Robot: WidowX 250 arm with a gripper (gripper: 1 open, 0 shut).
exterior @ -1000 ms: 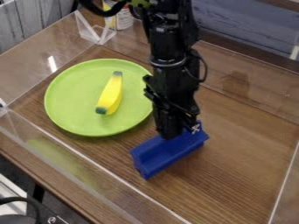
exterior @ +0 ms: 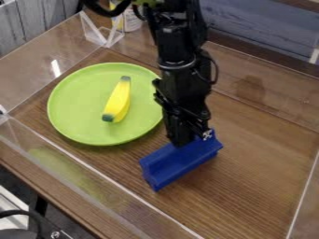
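My black gripper (exterior: 191,129) reaches down from the top centre, shut, its tip over the upper right end of a blue block (exterior: 173,166). Whether the tip touches the block is hard to tell. A yellow banana-like object (exterior: 117,99) lies on a green plate (exterior: 77,103) to the left of the arm.
The wooden table (exterior: 249,177) is clear to the right. A low wall (exterior: 262,37) runs along the back, and a pale item stands at the top left behind the arm. A black cable lies at the bottom left.
The gripper and arm have shifted very slightly. The block, banana and plate look unmoved.
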